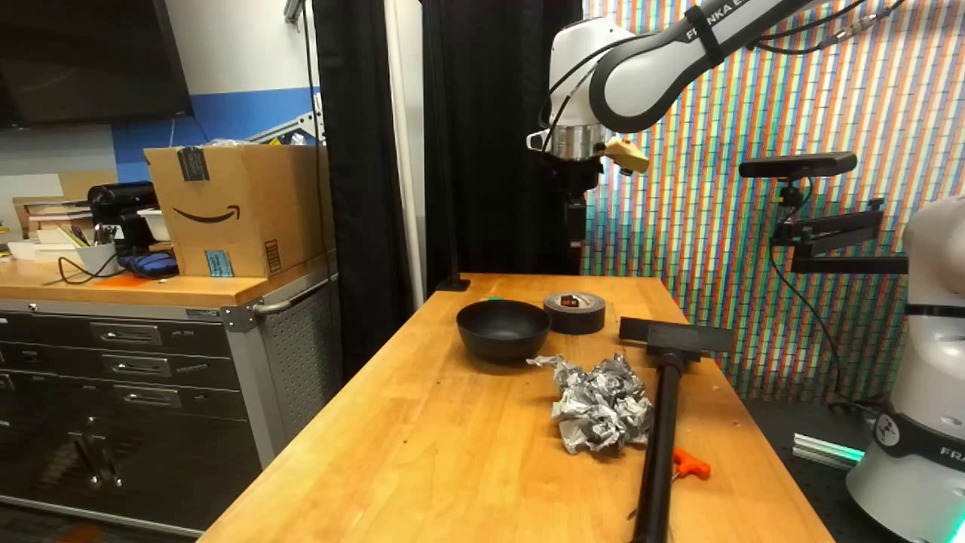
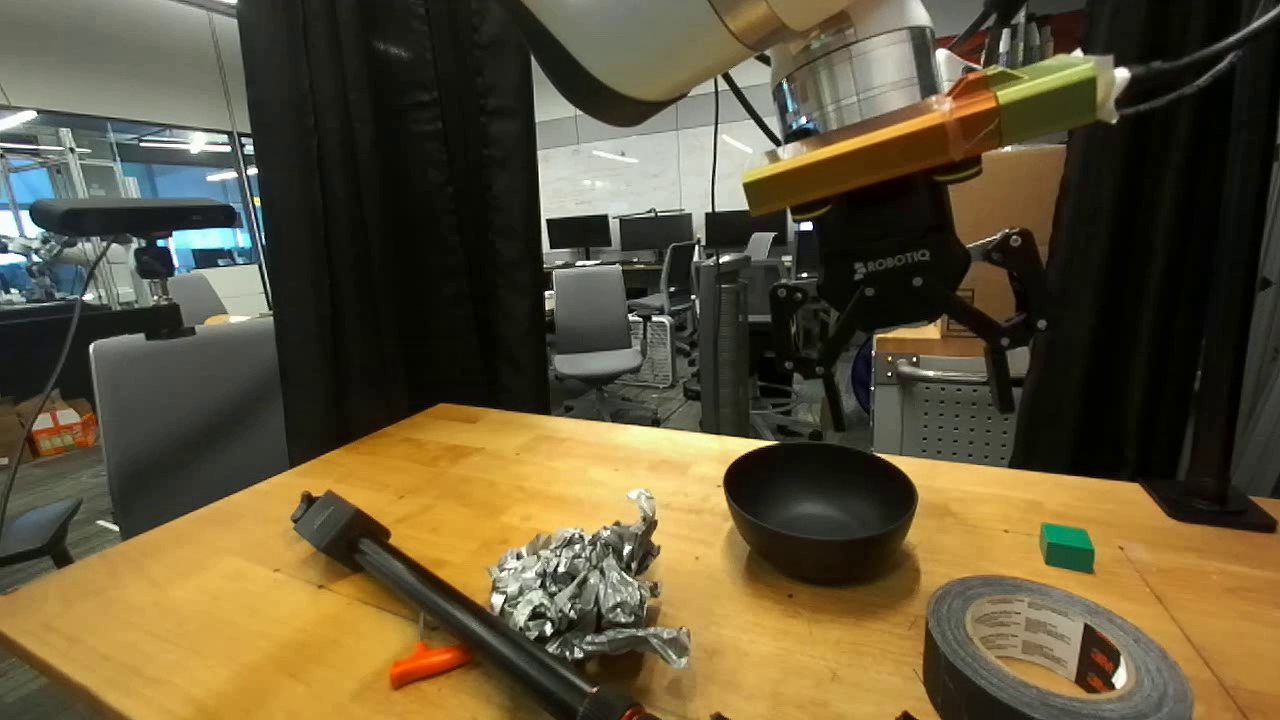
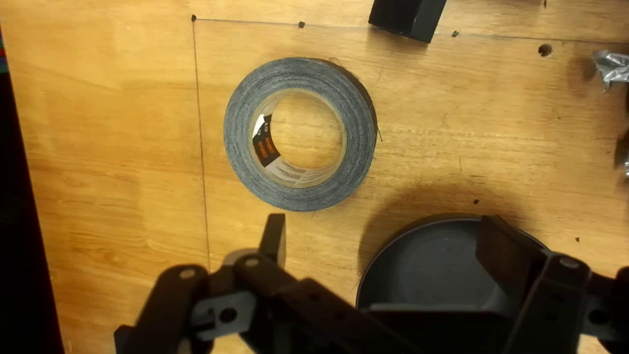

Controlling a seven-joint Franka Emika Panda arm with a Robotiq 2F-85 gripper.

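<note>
With its fingers spread wide, my gripper (image 2: 918,408) hangs open and empty, high above the far part of the table. A black bowl (image 2: 821,510) stands upright on the wood; in the wrist view one finger (image 3: 507,256) overlaps the bowl's inside. The roll of grey tape (image 3: 300,194) lies flat beside the bowl, its hole facing up. A small green block (image 2: 1066,547) rests behind the tape in exterior view 2; in the wrist view it is not visible. Crumpled silver foil (image 1: 599,407) sits closer to exterior view 1 than the bowl.
A black bar with a crosspiece (image 1: 666,407) lies along the table's right side, past the foil. An orange-handled tool (image 1: 691,464) pokes out beside it. The front left of the wooden table (image 1: 389,461) is bare.
</note>
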